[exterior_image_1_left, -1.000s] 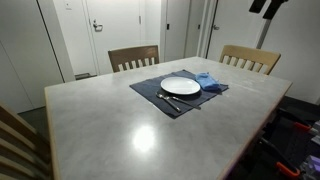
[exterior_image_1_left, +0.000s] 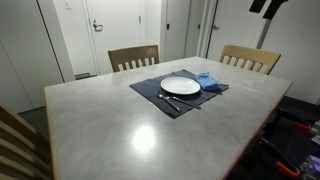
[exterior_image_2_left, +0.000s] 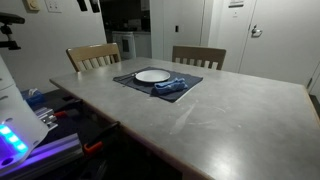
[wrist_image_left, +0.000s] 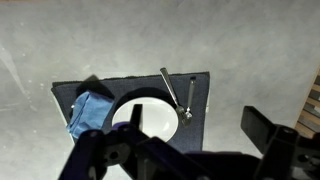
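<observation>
A white plate (exterior_image_1_left: 181, 87) lies on a dark placemat (exterior_image_1_left: 147, 88) on the table. The crumpled blue cloth (wrist_image_left: 90, 112) rests on the mat beside the plate, on the left in the wrist view. Two slim pieces of cutlery (wrist_image_left: 171, 90) lie along the plate's other side; their exact kind is hard to tell. High above the table, my gripper (exterior_image_1_left: 264, 8) shows at the top right of exterior view 1. Its fingers stand wide apart and hold nothing. From the wrist, the plate's lower part is partly hidden by the gripper body.
The pale table (exterior_image_2_left: 240, 105) is bare around the mat, with a broad clear stretch on one side. Wooden chairs stand round it, including one (exterior_image_1_left: 135, 57) behind the far edge and another (exterior_image_1_left: 240, 57) at the right end.
</observation>
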